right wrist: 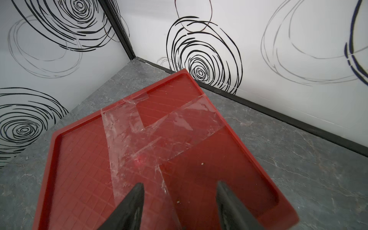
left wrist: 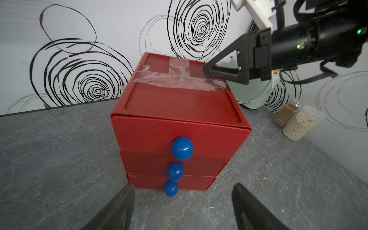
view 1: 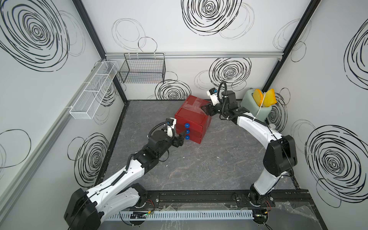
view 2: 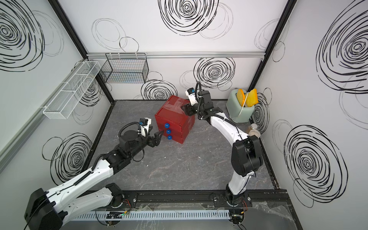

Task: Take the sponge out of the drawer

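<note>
The red drawer box [left wrist: 180,99] stands turned at an angle on the table, its three drawers closed, each with a round blue knob such as the top one [left wrist: 182,148]. No sponge shows inside it, as the drawers hide their contents. My left gripper faces the drawer front from a short distance, fingers apart and nothing between them. Above the box's taped top, near its right side, my right gripper also has spread fingers with nothing between.
A pale green bin [view 1: 256,105] with yellow items [view 1: 269,98] sits at the back right, beside two jars [left wrist: 302,122]. Wire baskets [view 1: 143,71] hang on the back and left walls. The front table area is clear.
</note>
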